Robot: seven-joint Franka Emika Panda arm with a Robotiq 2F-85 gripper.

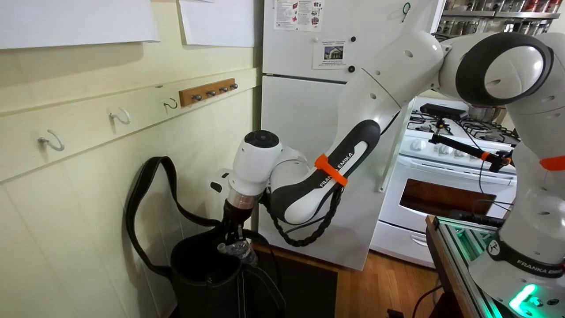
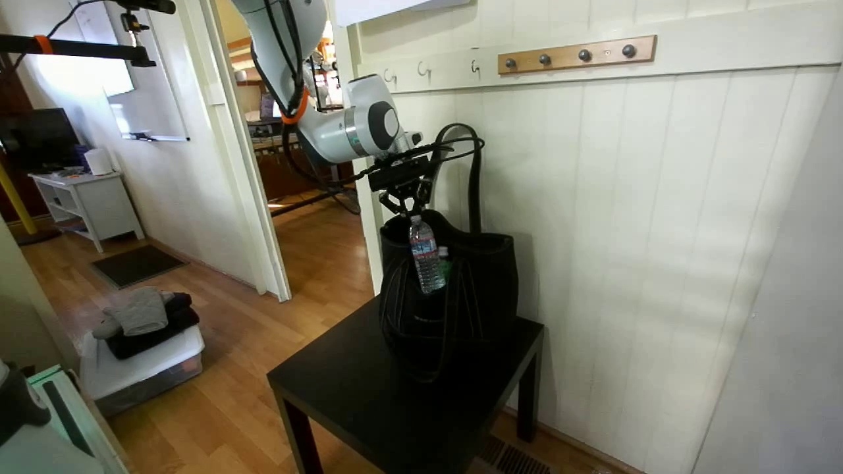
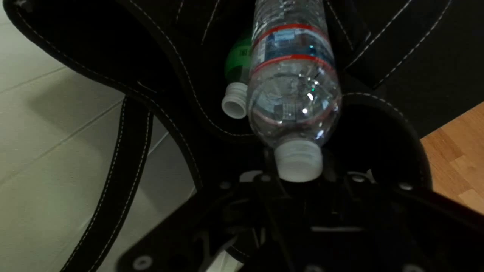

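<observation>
A clear water bottle with a red-edged blue label and white cap fills the upper middle of the wrist view. My gripper is shut on it at the cap end; the dark fingers are hard to make out. Exterior view 2 shows the bottle tilted, cap up, against the outer side of a black bag, below my gripper. Beside it, a green bottle with an uncapped white neck leans against the bag. The bag's opening gapes next to the gripper.
A black table bears the bag, close to the white panelled wall. The bag's long strap stands up in a loop by the wall. Wall hooks sit above it, and the fridge is behind the arm.
</observation>
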